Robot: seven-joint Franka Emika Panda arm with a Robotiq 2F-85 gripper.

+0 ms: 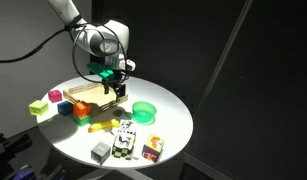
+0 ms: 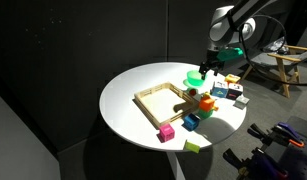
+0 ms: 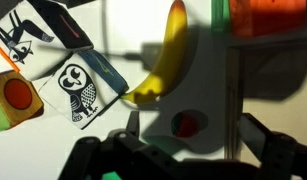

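Observation:
My gripper is open above the table, its two fingers wide apart. Lower down, between them in the wrist view, is a small red and green round piece; nothing is gripped. A yellow banana lies beyond it, showing also in exterior view 1 as a yellow strip. The wooden tray has its edge close beside the red and green piece. Part of a green bowl is near the gripper.
Blocks with animal pictures and a grey block stand toward the front. An orange block sits on a green block. Blue, pink and yellow-green blocks lie near the tray. The table's far left in exterior view 2 is clear.

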